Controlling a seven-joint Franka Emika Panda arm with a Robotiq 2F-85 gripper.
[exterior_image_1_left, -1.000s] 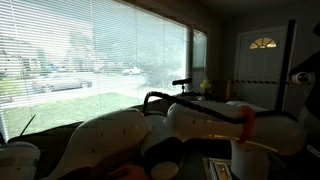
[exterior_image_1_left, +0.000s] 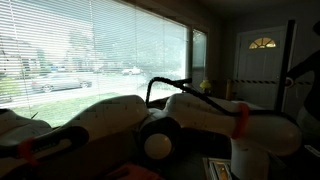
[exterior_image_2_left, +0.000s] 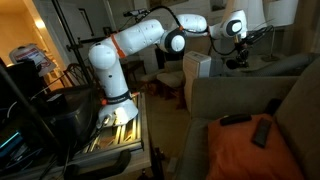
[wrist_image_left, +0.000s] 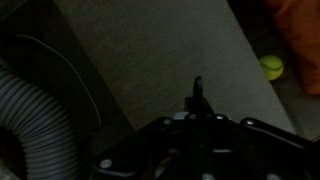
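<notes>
In the wrist view my gripper is dark, its fingers close together, and a narrow dark thing seems to stick up between them. The poor light hides what that thing is. Beyond the fingertips lies a grey-brown surface (wrist_image_left: 150, 45), apart from them as far as shows. A yellow-green ball (wrist_image_left: 271, 67) rests to the right beside an orange cushion (wrist_image_left: 302, 40). In exterior view 2 the white arm (exterior_image_2_left: 165, 25) reaches across the back of the room, its gripper end (exterior_image_2_left: 240, 62) lost in shadow behind the sofa back.
A grey sofa (exterior_image_2_left: 210, 100) fills the right of exterior view 2, with an orange cushion (exterior_image_2_left: 250, 155) and a dark remote-like object (exterior_image_2_left: 262, 131) on it. A ribbed hose (wrist_image_left: 38, 125) shows at the wrist view's left. Bare floor (exterior_image_2_left: 172, 125) lies left of the sofa.
In exterior view 1 the arm's white links have shifted left and stretched out higher across the frame. The black cable loop above them has swung too. The room around stays the same.
</notes>
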